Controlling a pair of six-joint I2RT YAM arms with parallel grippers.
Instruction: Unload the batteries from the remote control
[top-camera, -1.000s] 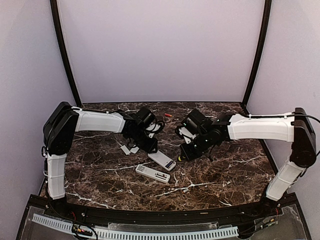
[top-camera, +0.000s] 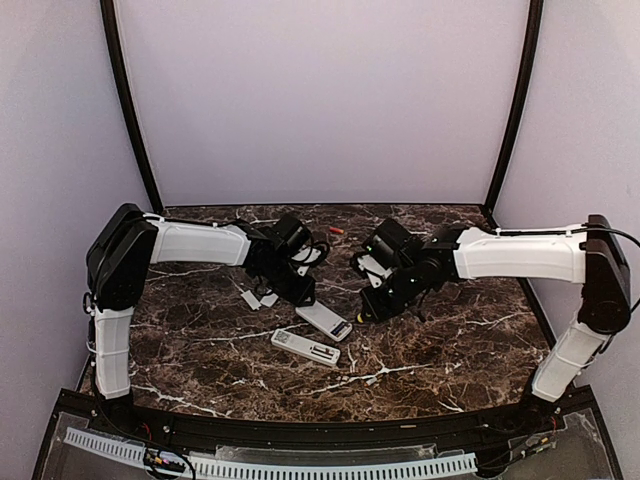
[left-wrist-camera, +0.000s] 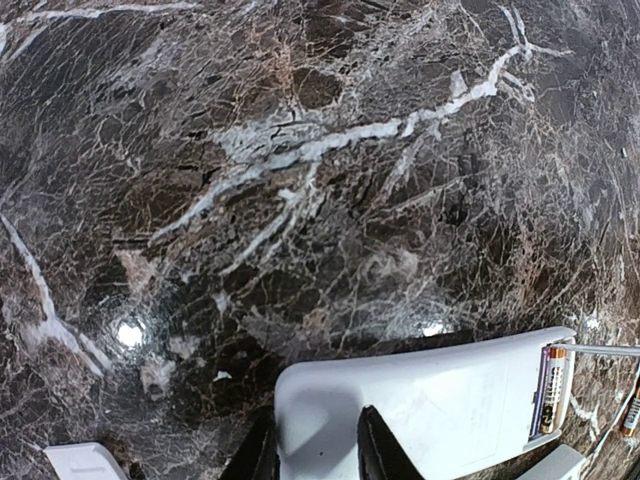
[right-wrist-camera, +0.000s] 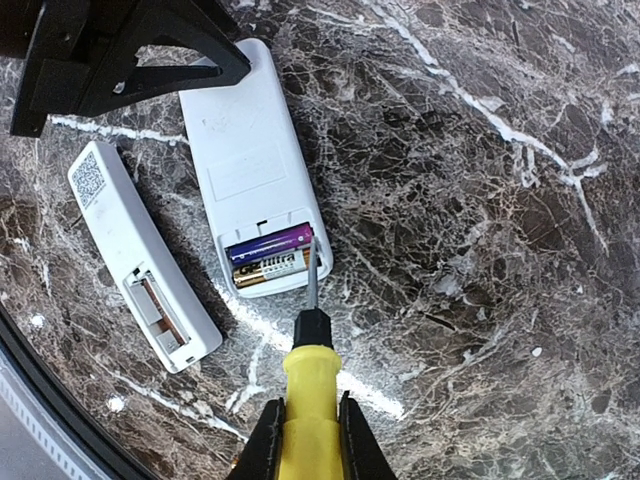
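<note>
A white remote control lies with its battery compartment uncovered. Inside sit a purple battery and a gold-and-white battery, side by side. My left gripper is shut on the remote's far end, away from the compartment. In the right wrist view a black left finger reaches over that end. My right gripper is shut on a yellow-handled screwdriver. Its thin metal tip reaches the compartment's right side, at the ends of the batteries; whether it touches them I cannot tell.
A second white remote with an open compartment lies beside the first. Small white pieces rest left of the left gripper, and a red object lies farther back. The marble table is clear to the right.
Both remotes and the left arm look unmoved.
</note>
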